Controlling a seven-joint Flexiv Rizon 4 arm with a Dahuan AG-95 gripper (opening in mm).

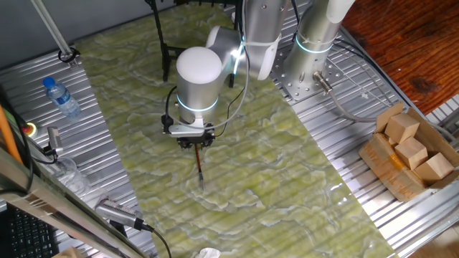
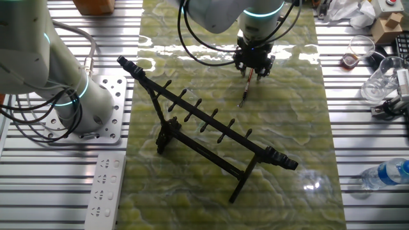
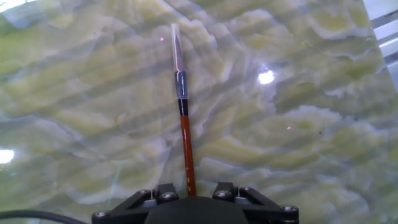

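A slim brush with a reddish-brown handle [image 3: 188,149], a dark collar and a capped, pale tip [image 3: 177,53] extends from beneath my gripper in the wrist view. The gripper is open, its two black fingers apart on either side of the handle, with gaps showing. The handle's rear end is hidden under the palm. In exterior view 2 the brush [image 2: 245,91] points away from the gripper [image 2: 252,73] over the green marbled mat [image 2: 287,140]. Whether the brush touches the mat is hard to tell.
A black rack with several pegs [image 2: 211,120] stands on the mat near the arm. A cardboard box [image 1: 386,172] of wooden blocks is off to one side, with a water bottle [image 1: 62,97] on the opposite side. The mat ahead of the brush is mostly clear.
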